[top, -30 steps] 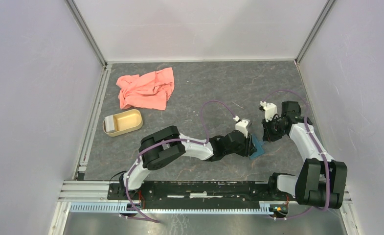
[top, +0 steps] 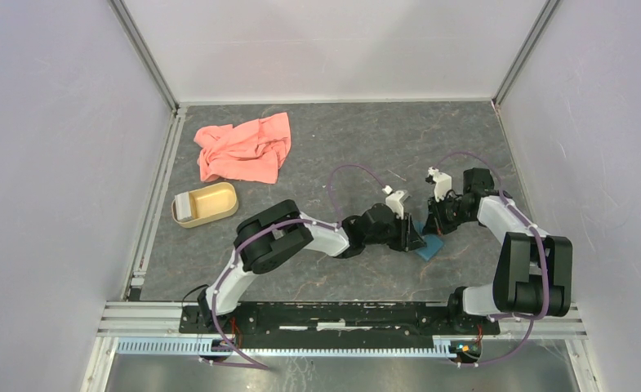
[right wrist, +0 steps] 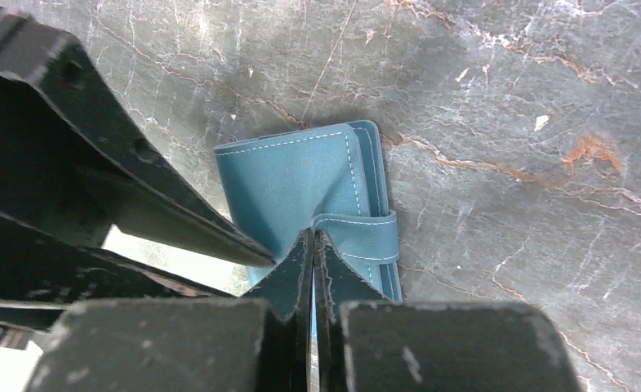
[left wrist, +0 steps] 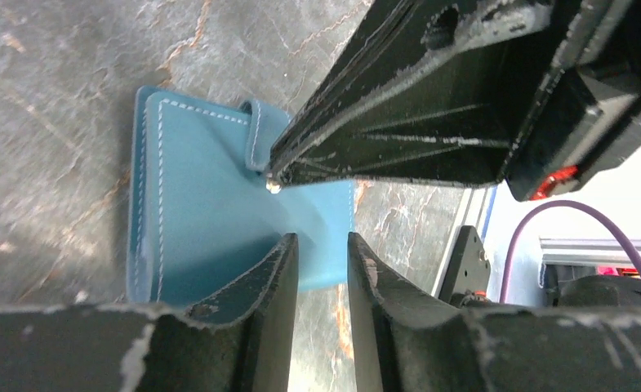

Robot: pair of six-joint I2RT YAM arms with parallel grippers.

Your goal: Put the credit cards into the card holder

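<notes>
The blue card holder (top: pixel 429 247) lies on the grey table between my two grippers, closed, with its strap (right wrist: pixel 358 237) over the edge in the right wrist view. My right gripper is shut at the strap, its tips over the holder's face; nothing shows between them. My left gripper is part open at the holder's side, a small gap between its fingers and nothing in it. In the left wrist view the holder (left wrist: pixel 211 188) lies behind the left finger, and the right gripper's dark fingers reach its strap. No loose credit card can be made out.
A yellow tray (top: pixel 227 201) with a pale block (top: pixel 183 207) in it stands on the left. Behind it lies a crumpled pink cloth (top: pixel 246 149). The table's back middle is clear; a wall rises close beside the right arm.
My right gripper has moved left, onto the card holder. The left gripper has drawn back slightly to the left, leaving more of the holder visible from above.
</notes>
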